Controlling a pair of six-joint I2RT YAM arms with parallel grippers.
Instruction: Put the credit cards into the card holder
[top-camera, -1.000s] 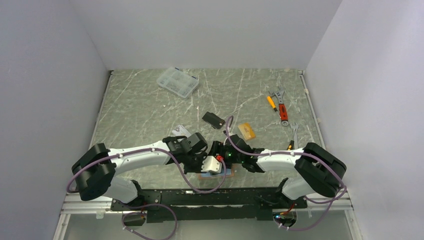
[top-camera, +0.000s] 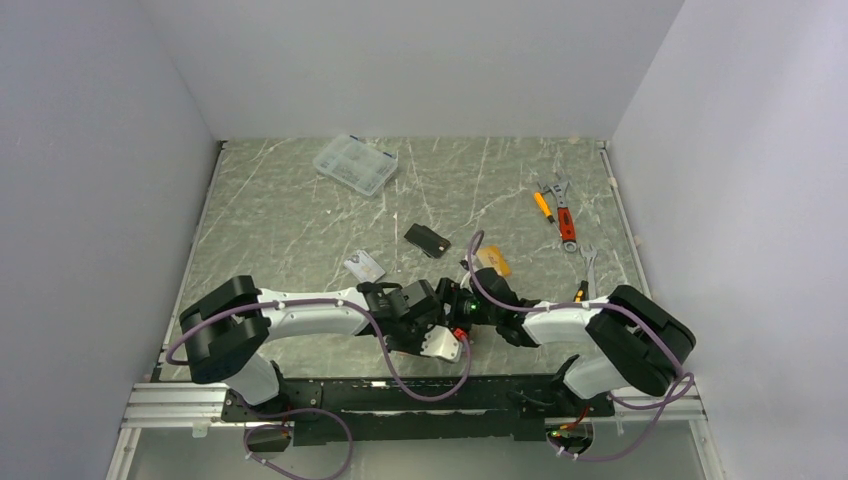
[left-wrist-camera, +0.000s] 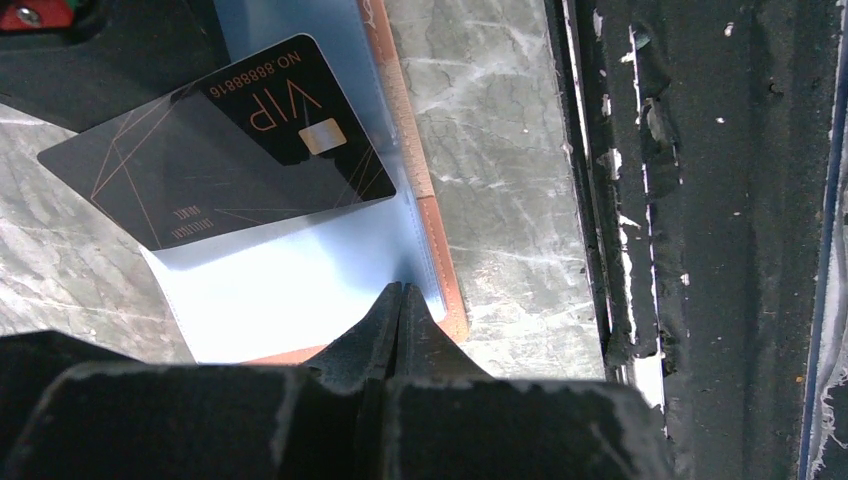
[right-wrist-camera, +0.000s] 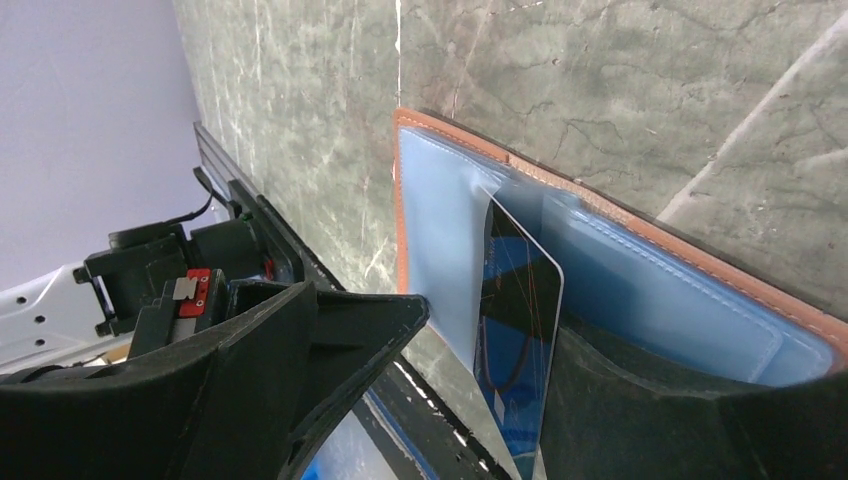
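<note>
The blue card holder with a brown stitched border lies open on the table. A black VIP card rests at an angle across it, one end reaching past the holder's side; whether any of it is inside a pocket cannot be told. My left gripper is shut, nothing showing between its fingertips, which are at the holder near a corner. My right gripper stands open over the holder. The same card appears tilted between its spread fingers, close to the right finger. From above, both arms mostly cover the holder.
Farther back lie a white card, a black item and an orange card. A clear plastic box stands at the back. Tools, including a red-handled wrench, are on the right. The back middle is free.
Over the last second, my left arm has shifted right across the front, and my right gripper has moved slightly right too. The holder's blue inside, visible earlier from above, is now covered.
</note>
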